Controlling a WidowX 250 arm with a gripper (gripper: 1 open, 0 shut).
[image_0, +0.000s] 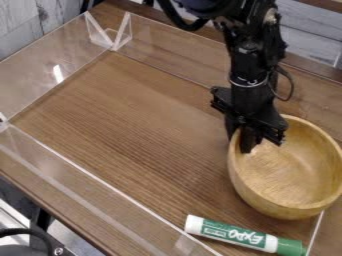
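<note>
A wooden bowl (283, 176) sits tilted at the right side of the table. My black gripper (249, 136) is at the bowl's far left rim, its fingertips down on that rim and shut on it. The fingertips are partly hidden against the bowl, so their exact hold is hard to see.
A green and white Expo marker (243, 236) lies at the front edge, below the bowl. Clear plastic walls edge the wooden table (127, 130), whose middle and left are bare.
</note>
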